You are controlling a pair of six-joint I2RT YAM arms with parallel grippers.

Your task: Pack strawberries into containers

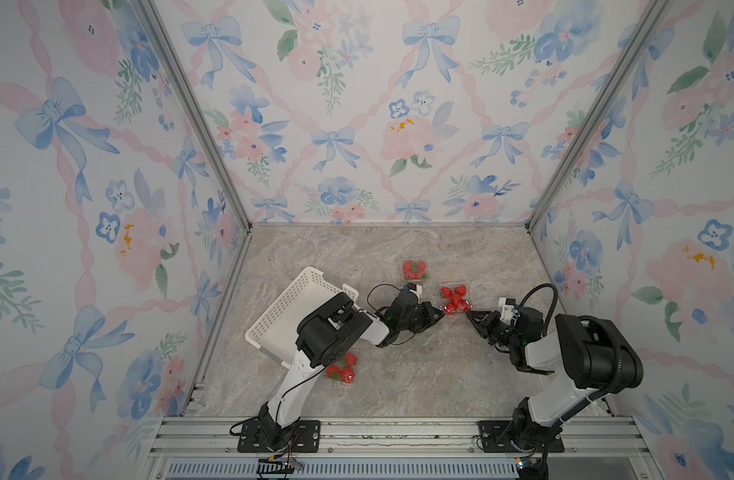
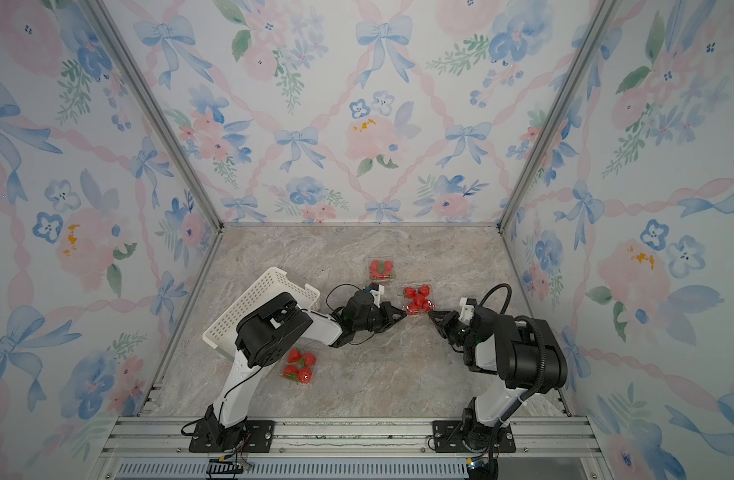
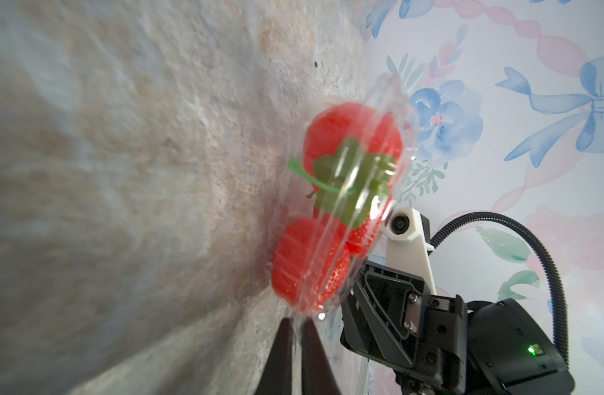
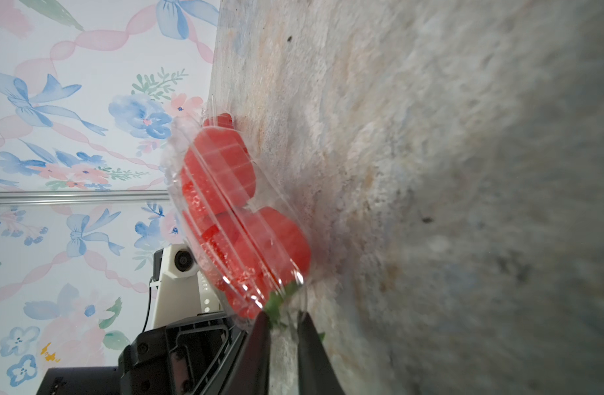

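A clear plastic container of strawberries (image 1: 455, 295) lies between my two grippers, slightly turned. My left gripper is at its left corner, shut, with the tips close together against the thin plastic edge; whether the edge is pinched is hard to tell. At the right corner is my right gripper, its fingers a little apart, with clear plastic and a green leaf showing just beyond the gap. A second strawberry container (image 1: 414, 269) stands farther back. A third container (image 2: 300, 366) sits near the front left, partly hidden by the left arm in the top left view.
A white slotted basket (image 1: 285, 297) stands at the left, its near side covered by the left arm (image 1: 332, 328). The stone-patterned table (image 1: 431, 376) is clear at front centre and back right. Patterned walls close off the back and sides.
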